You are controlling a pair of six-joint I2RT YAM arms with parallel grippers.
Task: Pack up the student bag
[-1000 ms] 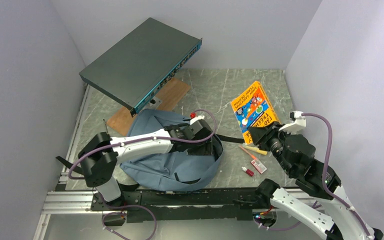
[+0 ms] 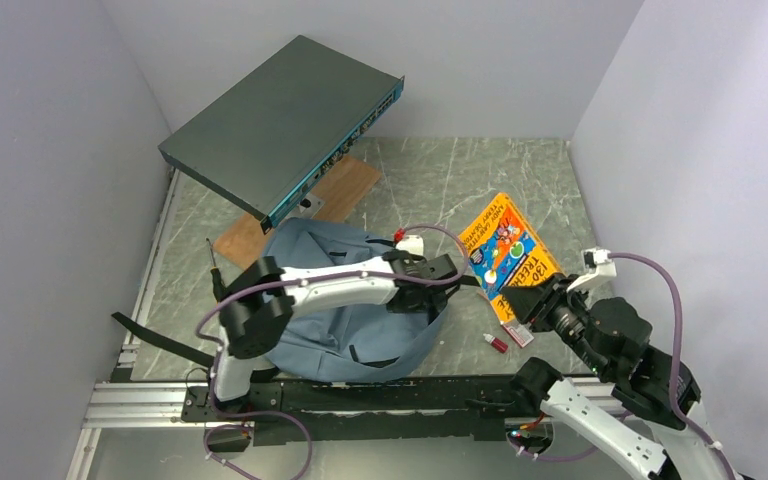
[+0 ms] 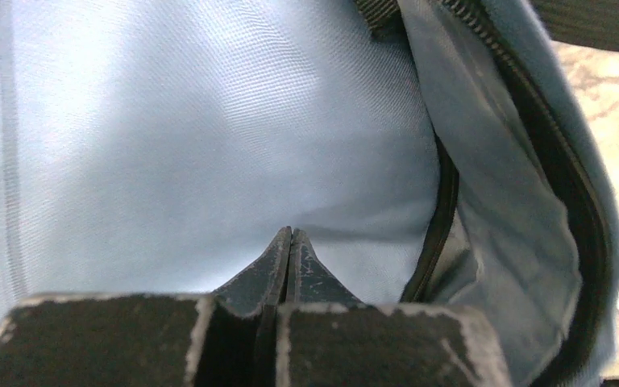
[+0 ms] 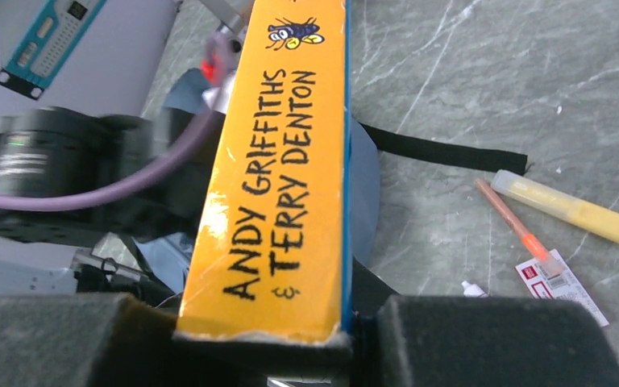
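The blue-grey bag (image 2: 350, 340) lies open at the middle front. My left gripper is shut, nothing between its fingertips, over the bag's fabric and open zip edge. My right gripper is shut on the orange book (image 4: 274, 193), held up right of the bag. On the floor lie a yellow glue stick (image 4: 588, 210), an orange pen (image 4: 509, 216), a small red-labelled card (image 4: 564, 294) and a small red tube (image 2: 496, 342).
A dark rack unit (image 2: 275, 120) and a wooden board (image 2: 348, 190) are at the back left. A black strap (image 4: 443, 149) trails from the bag. Clear floor lies at the back right.
The book in my right gripper has moved toward the front of the workspace. The left arm has shifted, its gripper still over the bag's right part. My left gripper closed there but caught none of the bag's fabric.
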